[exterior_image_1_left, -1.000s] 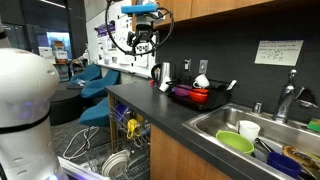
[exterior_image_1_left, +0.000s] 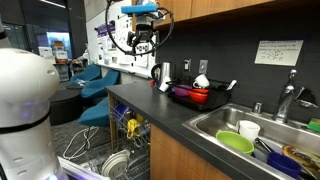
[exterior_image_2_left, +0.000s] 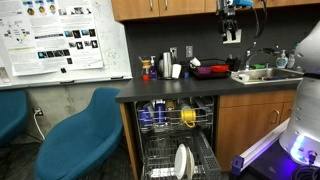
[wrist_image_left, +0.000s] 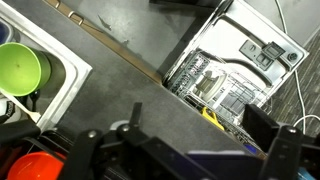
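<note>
High over the dark counter (exterior_image_1_left: 172, 114), my gripper (exterior_image_1_left: 143, 50) points downward. In the wrist view the gripper is open, its dark fingers (wrist_image_left: 132, 142) wide apart with only the countertop and dishwasher far below between them. The dishwasher stands open below the counter. White plates (exterior_image_2_left: 184, 161) stand in its lower rack (exterior_image_2_left: 160, 157), and a yellow item (exterior_image_2_left: 188, 116) is in the upper rack beside several cups.
A green bowl (exterior_image_1_left: 236, 142) and a white cup (exterior_image_1_left: 249, 130) are in the sink (exterior_image_1_left: 207, 124). A dark rack with red bowls (exterior_image_1_left: 198, 96) and a kettle (exterior_image_1_left: 165, 76) stand along the back. Cabinets (exterior_image_1_left: 237, 13) hang overhead. The front counter is clear.
</note>
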